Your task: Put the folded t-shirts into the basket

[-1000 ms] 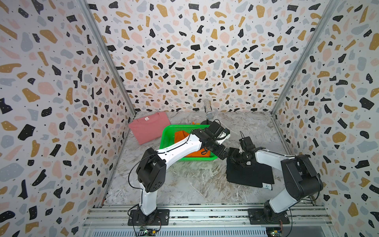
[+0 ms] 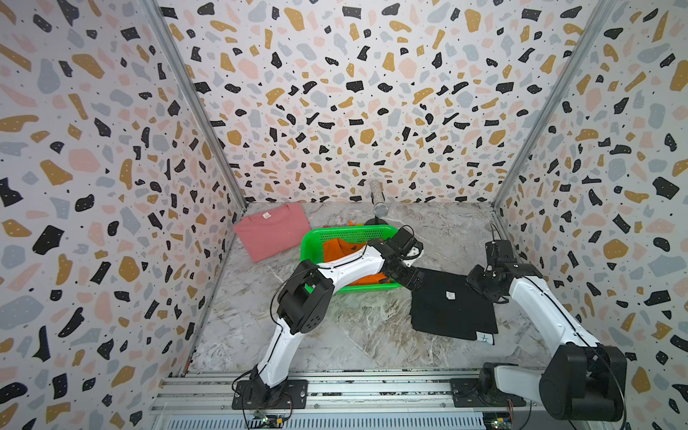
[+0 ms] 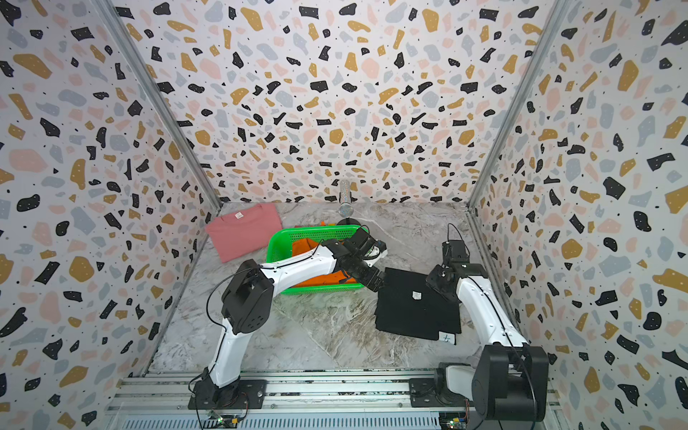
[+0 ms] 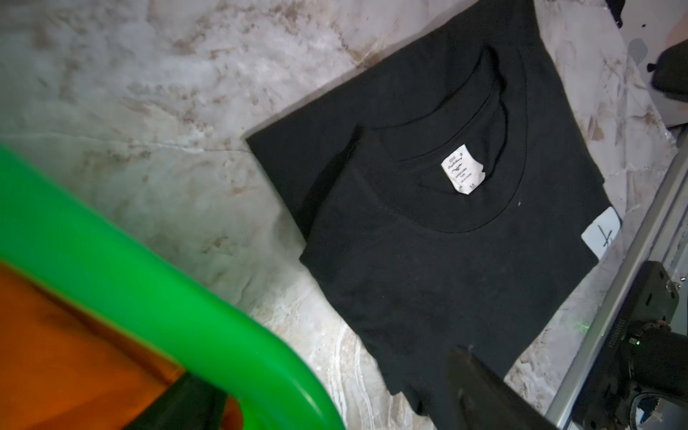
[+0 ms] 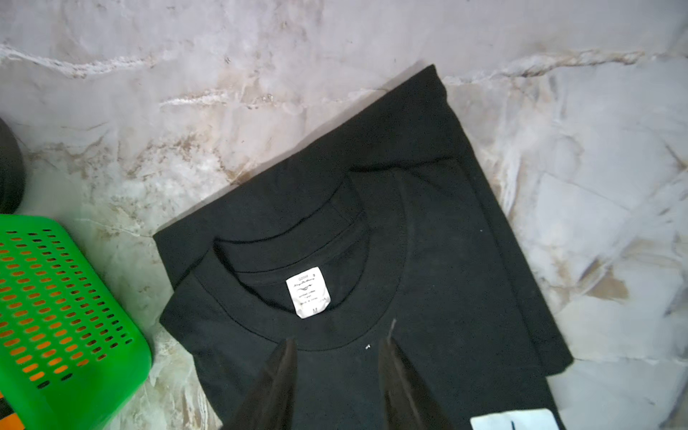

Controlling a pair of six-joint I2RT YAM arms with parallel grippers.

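Note:
A folded black t-shirt [image 2: 444,315] lies flat on the right of the table, its neck label facing up. The green basket [image 3: 315,289] at mid-table holds an orange t-shirt [image 2: 337,247]. A folded pink t-shirt [image 2: 272,233] lies at the back left. At the basket's right end is my left gripper [image 2: 410,279], open; in the left wrist view the green rim passes between its fingers, without visible contact. Above the black shirt's right part my right gripper is open, with a gap between its fingers and no cloth gripped.
A cylindrical object on a dark base [image 2: 378,208] stands behind the basket. Bare marble table [image 2: 351,329] shows in front of the basket and at the back right. The patterned right wall [image 2: 573,272] is close to my right arm.
My right gripper has swung right across the black shirt, from its left edge towards its right side. The left gripper and the basket have shifted slightly right. The pink shirt stays put; the orange one has shifted right with the basket.

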